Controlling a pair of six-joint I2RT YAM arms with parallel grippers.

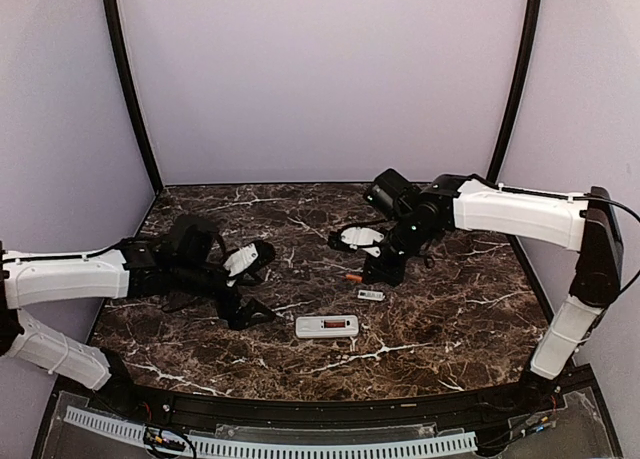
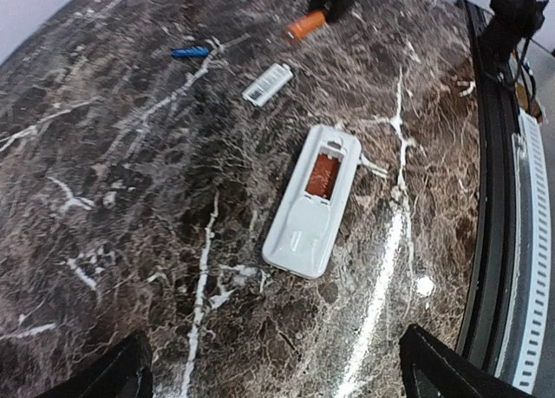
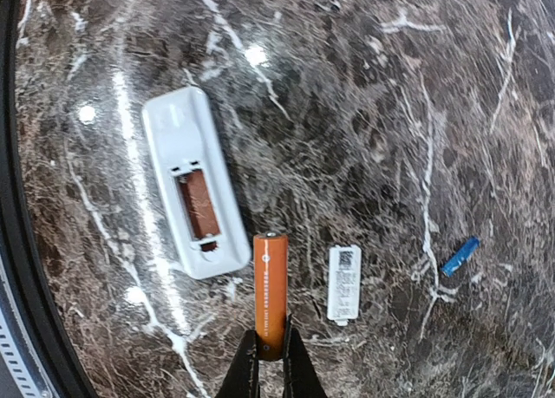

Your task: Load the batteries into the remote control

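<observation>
The white remote control (image 1: pixel 327 326) lies face down on the dark marbled table, its battery bay uncovered. The bay shows a reddish-brown inside (image 3: pixel 199 204); whether a battery sits there I cannot tell. An orange battery (image 3: pixel 271 285) points away from my right gripper, which is shut on one end of it, above the table beside the remote. My left gripper is open and empty, to the left of the remote in the top view. The small white cover (image 3: pixel 344 283) lies flat to the right of the remote.
A short blue stick-like piece (image 3: pixel 460 255) lies beyond the cover in the right wrist view. The dark rail (image 2: pixel 490 199) runs along the table's front edge. The table's back and left areas are clear.
</observation>
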